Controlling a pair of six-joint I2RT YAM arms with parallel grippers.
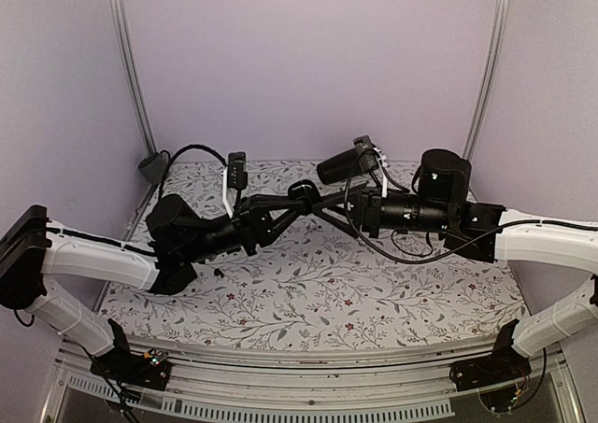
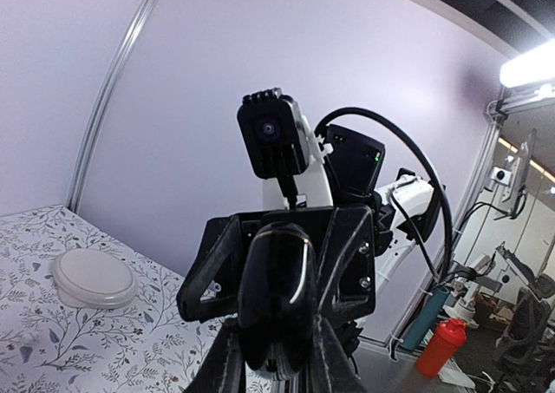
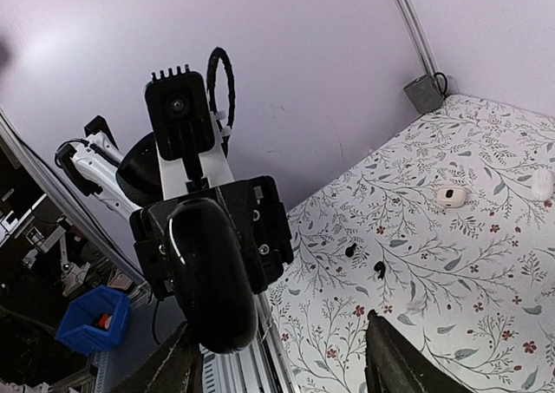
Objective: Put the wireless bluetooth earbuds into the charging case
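Note:
The glossy black charging case [image 1: 304, 195] is held up off the table, and my left gripper is shut on it. It looks rounded and closed in the left wrist view, though its seam is hard to make out. My right gripper is part open, its fingers [image 3: 180, 358] apart. In the top view it faces the case from the right, very near; touching or not, I cannot tell. Two small black pieces, looking like earbuds, lie on the patterned table: one dark piece [image 3: 380, 269] and another [image 3: 350, 250].
A black cylinder [image 1: 338, 166] lies at the back, behind the right gripper. A grey mug [image 1: 152, 167] stands at the back left. A round white lid-like disc [image 2: 94, 278] and a small pale box [image 3: 451, 196] rest on the table. The front of the table is clear.

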